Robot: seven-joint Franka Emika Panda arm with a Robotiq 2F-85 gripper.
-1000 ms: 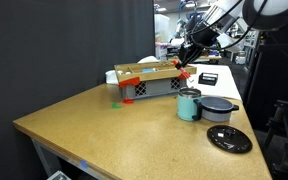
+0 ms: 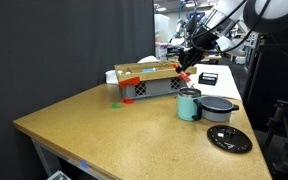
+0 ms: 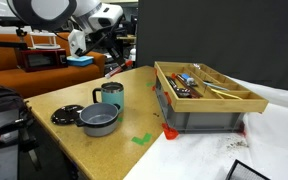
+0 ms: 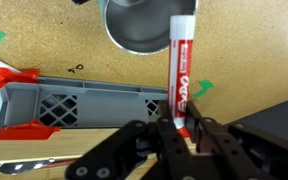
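My gripper is shut on a slim red-and-white marker (image 4: 181, 62), which points away from the fingers in the wrist view. In exterior view 1 the marker (image 2: 185, 78) hangs tilted just above the teal mug (image 2: 189, 108), with a small gap seeming to show between them. The mug (image 3: 111, 96) stands upright on the wooden table in exterior view 2, the marker (image 3: 114, 71) above it. A round grey vessel (image 4: 144, 32) lies under the marker's far end in the wrist view; whether it is mug or pot, I cannot tell.
A grey pot (image 3: 100, 122) sits close beside the mug, and a black plate (image 2: 229, 138) lies nearby. A grey crate (image 3: 204, 121) carries a wooden tray (image 3: 234, 105) of assorted tools. Red and green scraps lie around it. The table's left part is clear.
The gripper and its marker have come down a little and slightly to the right in exterior view 1, closer to the mug. Mug, pot and plate have stayed put.
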